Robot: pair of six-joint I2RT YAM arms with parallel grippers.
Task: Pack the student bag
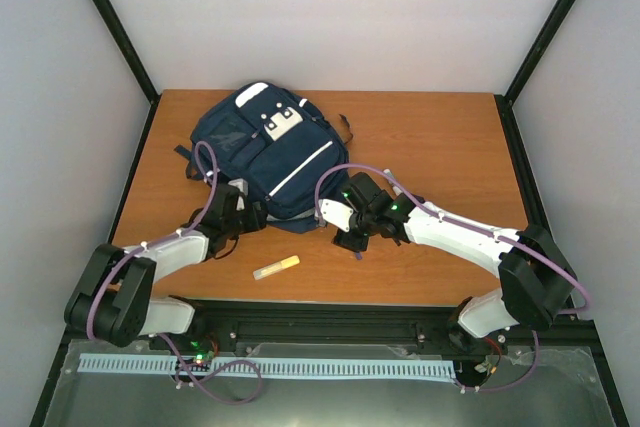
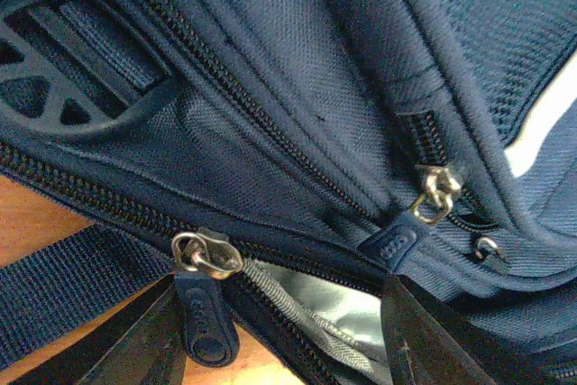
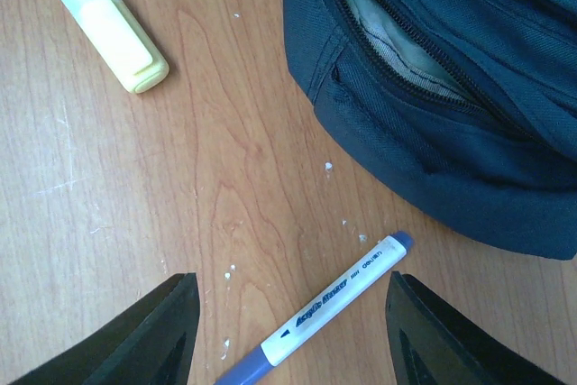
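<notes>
The navy backpack (image 1: 270, 152) lies on the table, left of centre, with a zip part-way open along its near edge. At that edge is my left gripper, its fingers apart; one zipper pull (image 2: 206, 313) hangs beside the left finger, and a second pull (image 2: 392, 239) is above the right finger. Neither pull is visibly clamped. My right gripper stands open over the wood, its fingers on either side of a white and blue marker (image 3: 334, 302) lying below. A yellow-capped tube (image 1: 276, 267) rests near the table's front.
The wooden table (image 1: 440, 147) is bare at the right and back right. A navy strap (image 2: 81, 281) trails from the bag beneath my left gripper. The purple cables (image 1: 440, 209) run along both arms.
</notes>
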